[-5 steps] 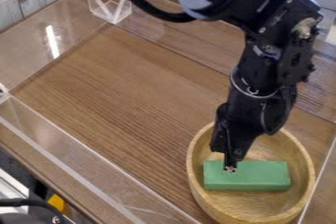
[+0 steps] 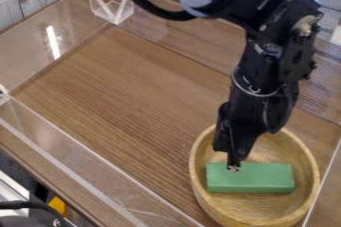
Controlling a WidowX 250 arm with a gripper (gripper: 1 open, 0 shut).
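A round wooden bowl [image 2: 253, 211] sits at the lower right of the table, holding a green rectangular block [image 2: 250, 178] that lies flat across it. The black gripper [image 2: 232, 165] points down into the bowl from above, its tips at or just over the upper left part of the block; whether they touch it is unclear. The fingertips are close together, with nothing visible between them.
The wooden table [image 2: 114, 92] is mostly clear to the left and behind. A clear plastic holder [image 2: 110, 9] stands at the back left. Transparent walls edge the table on the left, with cables beyond at the lower left.
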